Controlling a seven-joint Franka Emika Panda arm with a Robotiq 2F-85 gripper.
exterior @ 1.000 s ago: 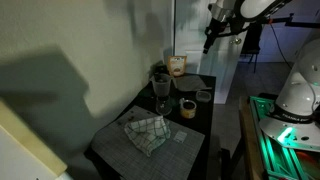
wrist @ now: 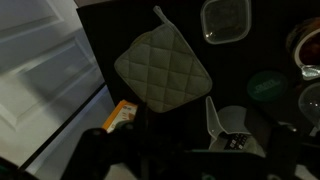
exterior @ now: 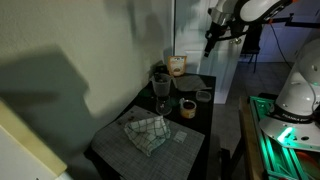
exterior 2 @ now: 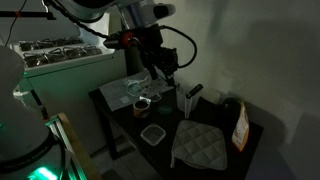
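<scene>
High above the far end of the dark table, my gripper [exterior: 208, 48] is apart from everything on it. It stands open in the wrist view, its dark fingers at the bottom edge with nothing held between them. Below it lies a grey quilted pot holder [wrist: 163, 68], also seen flat on the table in exterior view 2. A clear square container [wrist: 225, 20] sits beside the pot holder. Near it are a round green lid [wrist: 266, 86] and a clear vessel with a pale handle [wrist: 230, 125], which the gripper partly hides.
An orange-and-white packet [exterior 2: 241, 128] stands at the table's end. A checked cloth [exterior: 148, 132] lies on a grey mat at the other end, with a small brown bowl [exterior: 188, 109] beyond it. A wall runs along one side.
My gripper has shifted very slightly at the far end, still high over the table. The objects on the table have not moved.
</scene>
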